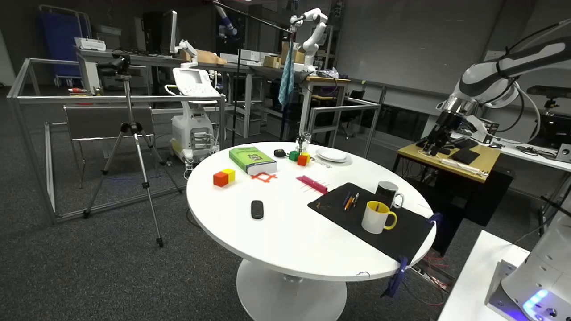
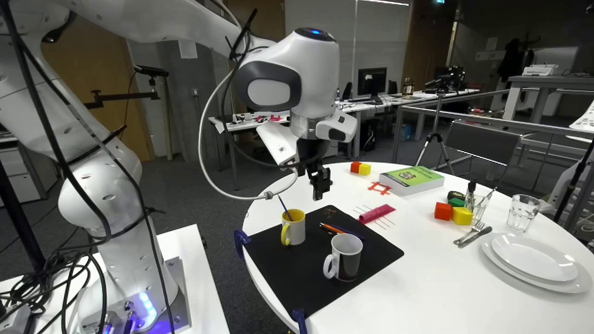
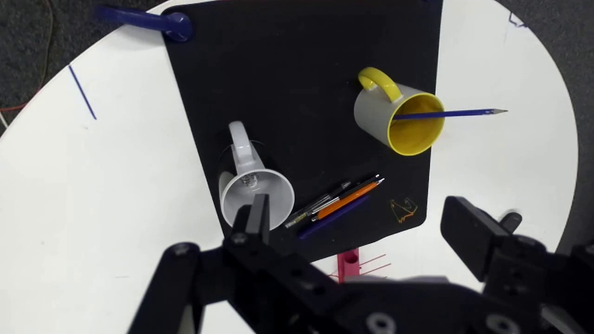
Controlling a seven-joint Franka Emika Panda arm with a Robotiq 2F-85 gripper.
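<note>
My gripper is open in the wrist view, its fingers wide apart with nothing between them. It hangs above the black mat (image 3: 300,72), facing down. Orange and dark pens (image 3: 346,198) lie on the mat, slightly above the gap in that view. A white mug with a yellow inside and handle (image 3: 371,114) stands on the mat and holds a blue pencil (image 3: 470,113). The black-and-white mug (image 3: 281,192) is partly hidden behind the left finger. In exterior view 2 the gripper (image 2: 320,186) is well above the table.
A pink holder (image 2: 377,213) lies beyond the mat. Coloured blocks (image 2: 443,211), a green book (image 2: 412,179), plates (image 2: 490,256) and a drinking glass (image 2: 522,213) stand farther off. Blue clamps (image 2: 241,243) grip the table edge. White tabletop (image 1: 267,240) is bare at the front.
</note>
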